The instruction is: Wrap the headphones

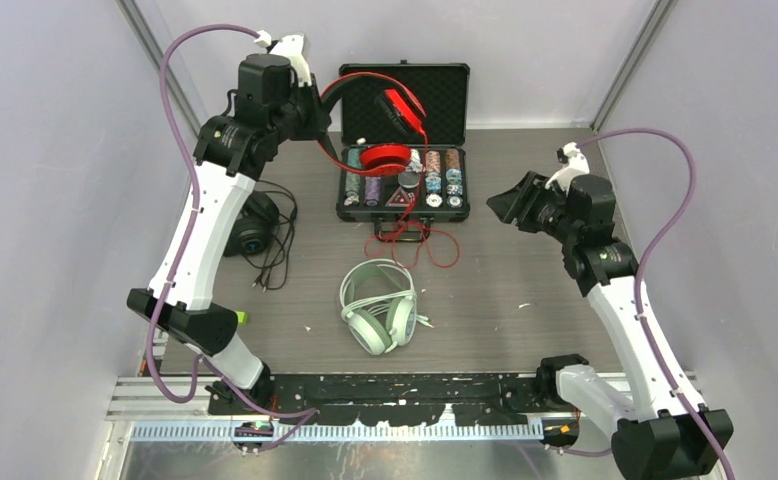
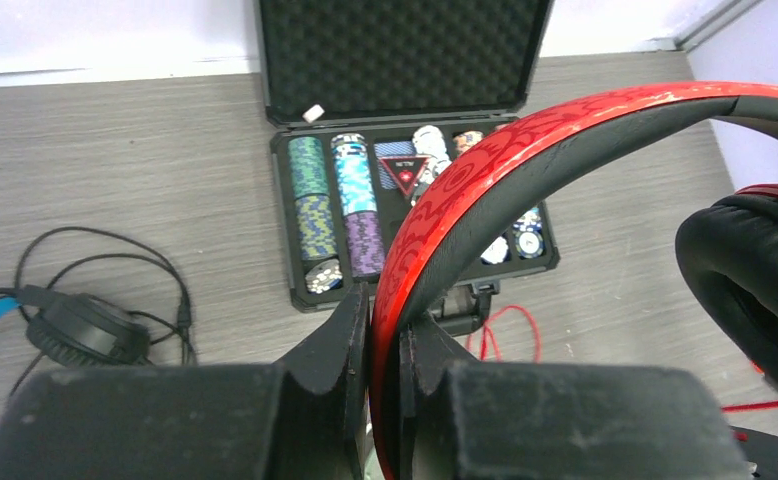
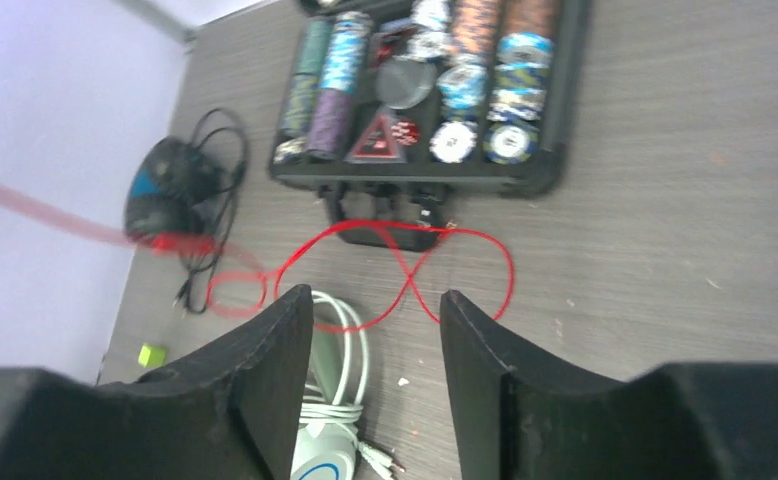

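Red-and-black headphones (image 1: 389, 158) hang in the air at the back, over the chip case; my left gripper (image 1: 317, 125) is shut on their band, which fills the near part of the left wrist view (image 2: 495, 160). The red cable (image 1: 443, 240) runs down from the earcups and lies in loose loops across the case's handle and the bare tabletop. My right gripper (image 1: 505, 203) stands open to the right of the case; in the right wrist view nothing is between its fingers.
An open chip case (image 1: 455, 175) sits at the back. Black headphones (image 1: 250, 235) with tangled cable lie left, pale green headphones (image 1: 400, 320) with wound cable at front centre, a small green block (image 1: 240, 318) near the left arm. The right of the table is fairly clear.
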